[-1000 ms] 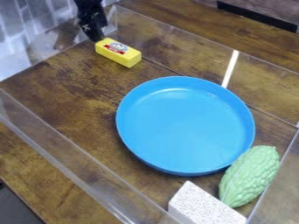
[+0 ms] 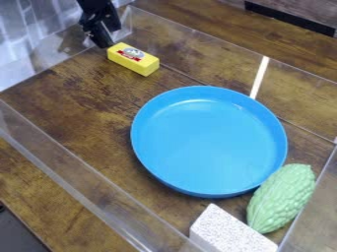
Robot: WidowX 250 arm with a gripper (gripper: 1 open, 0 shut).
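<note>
My black gripper (image 2: 102, 28) is at the top left, partly cropped by the frame edge, just above and left of a yellow box (image 2: 133, 59) with a red and white label on its top. Its fingers are dark and small in the view, and their spacing is hard to make out. The box lies flat on the wooden surface.
A large blue plate (image 2: 208, 140) fills the centre right. A green bumpy vegetable (image 2: 281, 197) and a white speckled block (image 2: 232, 230) lie at the lower right. Clear plastic walls border the area. The wood left of the plate is clear.
My gripper has shifted slightly at the top left near the yellow box. The objects on the surface have not moved.
</note>
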